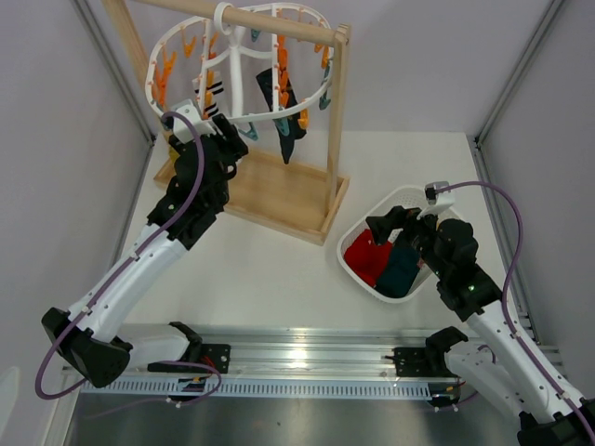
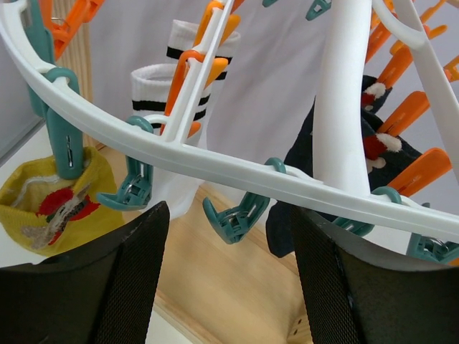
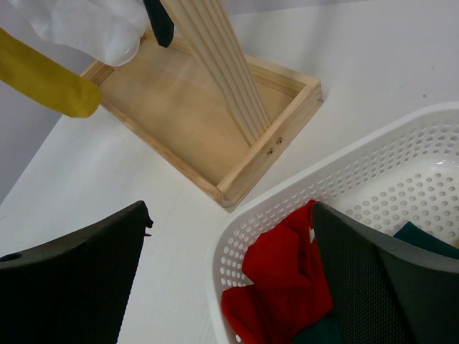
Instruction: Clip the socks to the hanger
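A white clip hanger (image 1: 239, 118) with orange and teal clips hangs on a wooden stand (image 1: 337, 111). It holds dark socks (image 1: 288, 130), striped white socks (image 2: 168, 190) and a yellow sock (image 2: 61, 208). My left gripper is open at the hanger's front rim, facing a teal clip (image 2: 237, 218), nothing between its fingers. My right gripper stands open over the white basket (image 1: 349, 265), which contains red socks (image 3: 280, 272) and dark green socks (image 1: 400, 271).
The stand's wooden base tray (image 1: 279, 209) lies below the hanger, left of the basket. The front of the white table (image 1: 242, 288) is clear.
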